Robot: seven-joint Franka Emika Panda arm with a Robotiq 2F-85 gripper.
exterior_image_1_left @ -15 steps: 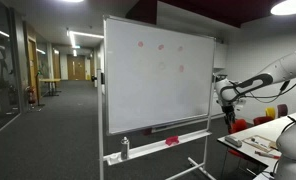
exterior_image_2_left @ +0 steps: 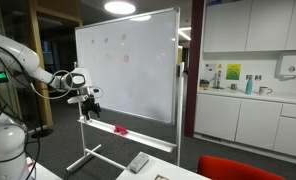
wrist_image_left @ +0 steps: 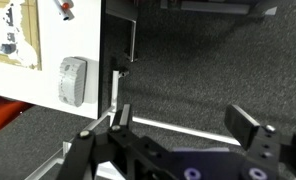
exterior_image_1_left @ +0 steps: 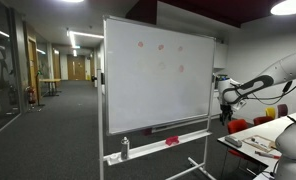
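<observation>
The whiteboard (exterior_image_1_left: 160, 75) stands upright on a white frame, with several faint red marks (exterior_image_2_left: 123, 38) on its upper part. A silvery bottle (exterior_image_1_left: 125, 148) and a red cloth-like item (exterior_image_1_left: 172, 141) are on its tray (exterior_image_1_left: 153, 149). In exterior view 2, the red item (exterior_image_2_left: 141, 131) is on the tray too. My gripper (exterior_image_2_left: 91, 99) hangs by the board's right side in exterior view 1, and in front of its left side in exterior view 2. The wrist view shows my gripper open, its dark fingers (wrist_image_left: 125, 115) wide apart with only carpet and white frame rails below them.
A white table (wrist_image_left: 58, 50) at the wrist view's upper left carries a grey oblong item (wrist_image_left: 72, 81), a marker-like object (wrist_image_left: 64, 10) and a stained brown sheet (wrist_image_left: 13, 35). Red chairs (exterior_image_2_left: 238, 170) stand nearby. A kitchen counter (exterior_image_2_left: 243, 95) lies behind. Carpet (wrist_image_left: 208, 75) is clear.
The arm's wrist and gripper have shifted and turned slightly at the right of exterior view 1. The whiteboard, bottle and red item have stayed put.
</observation>
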